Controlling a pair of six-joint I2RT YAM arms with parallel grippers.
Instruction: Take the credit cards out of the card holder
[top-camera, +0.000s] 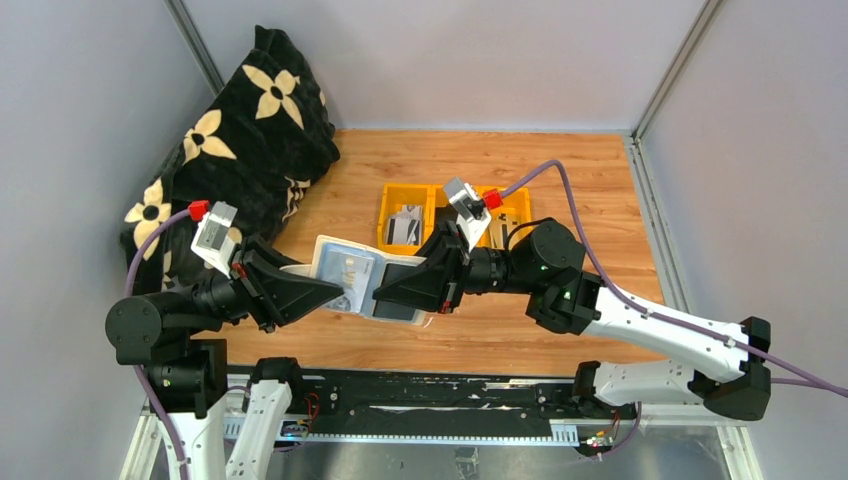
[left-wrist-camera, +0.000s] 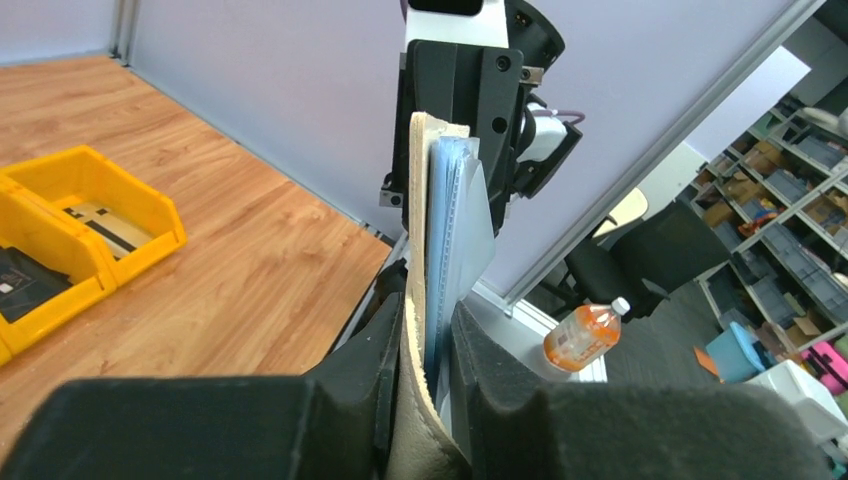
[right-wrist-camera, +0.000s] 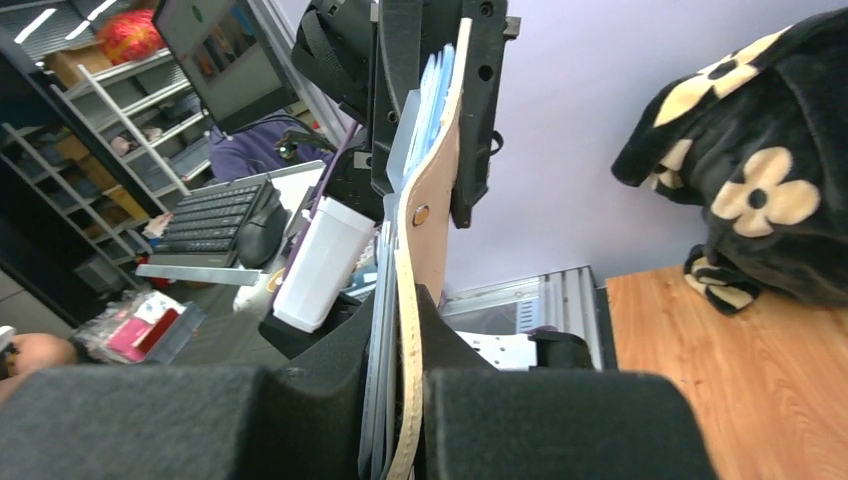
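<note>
A beige card holder with clear blue-tinted sleeves (top-camera: 346, 275) is held in the air between both grippers, spread out flat in the top view. My left gripper (top-camera: 335, 294) is shut on one end; my right gripper (top-camera: 383, 294) is shut on the other. In the left wrist view the holder (left-wrist-camera: 422, 270) runs upright between the fingers toward the other gripper. In the right wrist view its beige cover with a snap button (right-wrist-camera: 430, 240) and layered sleeves show edge-on. Whether cards are inside the sleeves is hard to tell.
A yellow tray (top-camera: 434, 197) with compartments holding cards and dark items lies on the wooden table behind the holder. A black patterned cushion (top-camera: 235, 150) fills the left back. The table is clear in front of the tray and at right.
</note>
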